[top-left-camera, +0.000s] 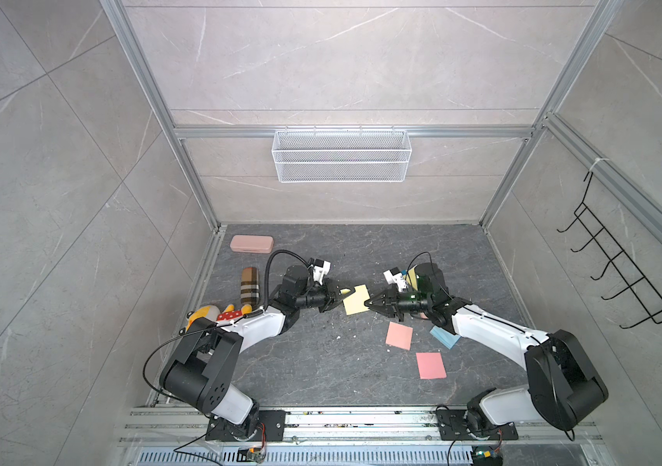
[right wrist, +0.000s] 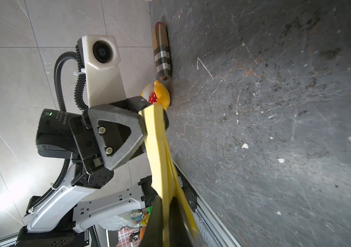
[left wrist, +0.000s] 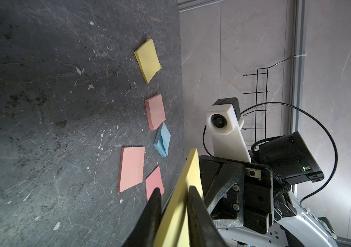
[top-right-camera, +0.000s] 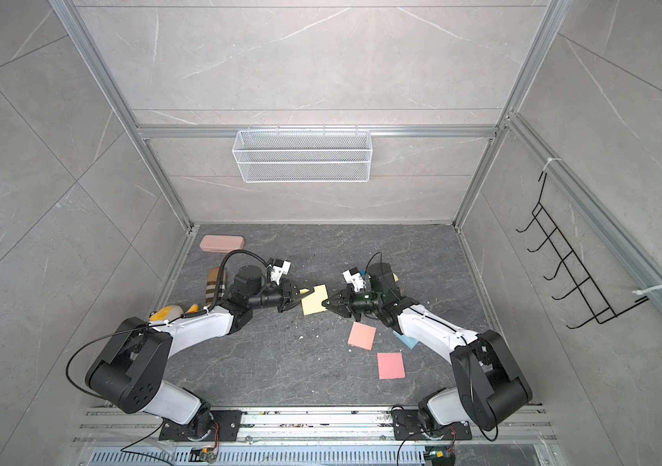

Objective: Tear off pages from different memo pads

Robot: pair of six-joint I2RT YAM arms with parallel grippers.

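Note:
A light yellow memo pad (top-left-camera: 356,299) is suspended above the table between my two facing grippers. My left gripper (top-left-camera: 345,295) has the pad's left side between its fingers, still part open and not yet closed down to the pad's thickness. From the other side, my right gripper (top-left-camera: 370,302) is shut at the pad's right edge. In the right wrist view, thin yellow paper (right wrist: 166,197) passes between the fingertips, with a blurred sheet bending outside them. On the table lie another yellow pad (left wrist: 148,61), a pink pad (left wrist: 155,112), a blue pad (left wrist: 162,140), a peach pad (left wrist: 131,168) and a rose pad (left wrist: 154,183).
A pink case (top-left-camera: 251,244) rests at the back left. A plaid case (top-left-camera: 249,286) and a yellow toy (right wrist: 162,93) are near the left wall. White wire basket (top-left-camera: 342,155) and black hook rack (top-left-camera: 618,256) hang on the walls. Clear table lies front left.

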